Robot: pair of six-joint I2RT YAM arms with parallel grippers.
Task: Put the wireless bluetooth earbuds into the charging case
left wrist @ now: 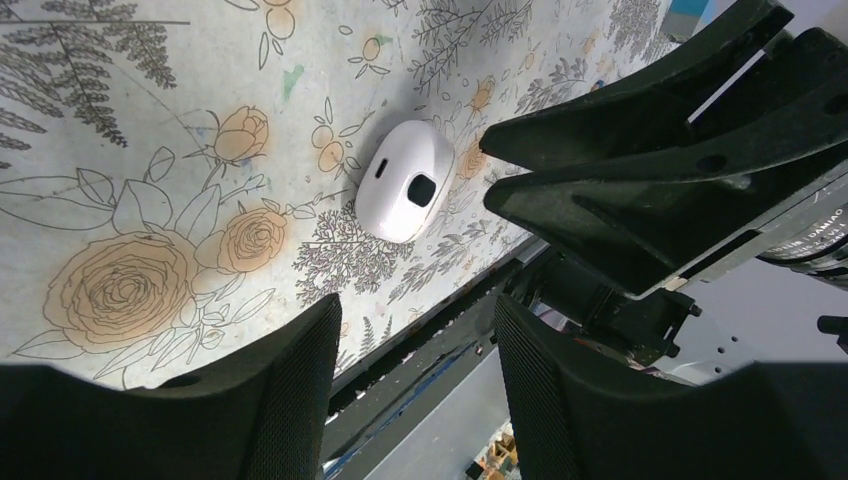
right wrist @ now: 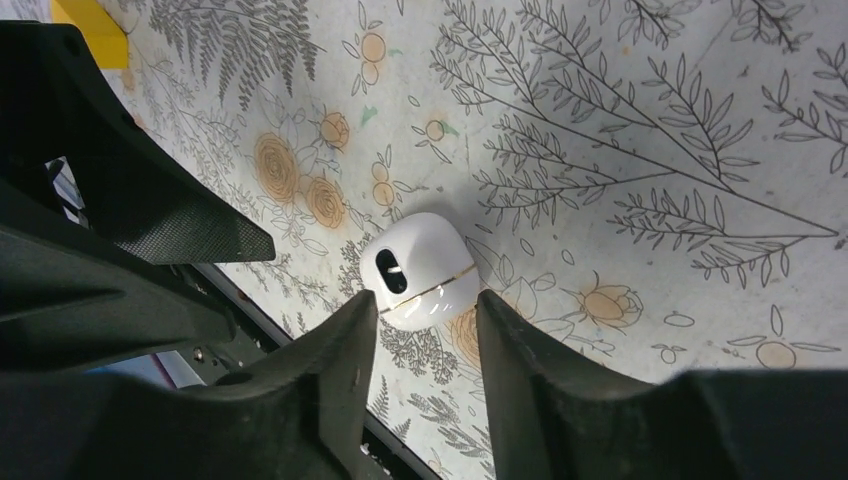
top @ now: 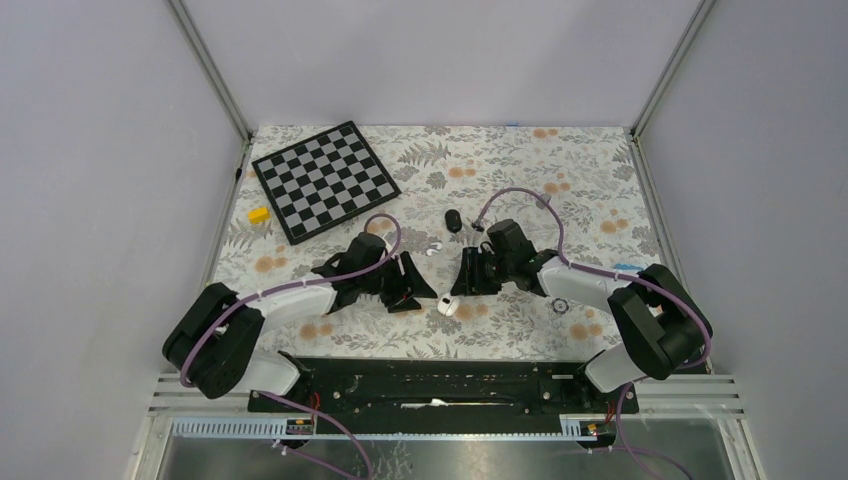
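The white charging case lies closed on the patterned cloth between my two grippers. In the left wrist view the case shows a dark square and a small slot. My left gripper is open, its fingers empty and short of the case. Just to the right of the case, my right gripper has its fingers apart. The right wrist view has the case just beyond the fingertips of that gripper, not visibly clamped. Small white earbuds lie behind the case.
A checkered board covers the back left, with a yellow block beside it. A dark oval object sits behind the earbuds. The back right of the cloth is mostly clear.
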